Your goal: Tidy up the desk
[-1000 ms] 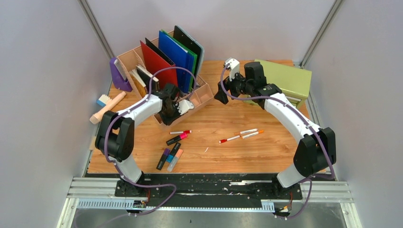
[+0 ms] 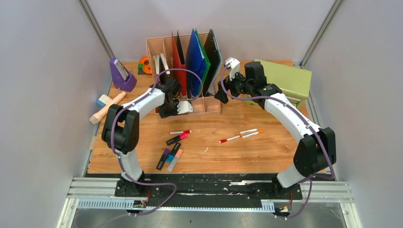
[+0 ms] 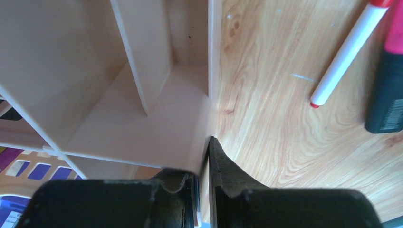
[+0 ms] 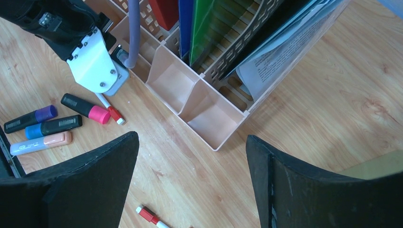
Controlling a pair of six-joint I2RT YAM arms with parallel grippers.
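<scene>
The pink desk organizer [image 2: 209, 107] stands at the back with red, blue, green and black folders in it. My left gripper is shut on the front corner wall of the organizer [image 3: 147, 137], beside small empty compartments. My right gripper is part open, empty, above the desk just right of the organizer. Loose markers lie on the front left of the desk: a black-and-pink one [image 2: 175, 139], a red-capped pen [image 2: 177, 132] and several highlighters [image 2: 172, 156]. More pens [image 2: 230, 139] lie at centre right.
A green box [image 2: 285, 71] sits at back right. A purple holder [image 2: 122, 80], an orange tape dispenser [image 2: 145, 64], a wooden cylinder [image 2: 107, 108] and a brush are at the left. The front and right of the desk [image 2: 252, 156] are mostly clear.
The organizer, with its folders, has turned and shifted rightward, now standing squarer to the desk. My left gripper has moved with it. The right arm looks unchanged.
</scene>
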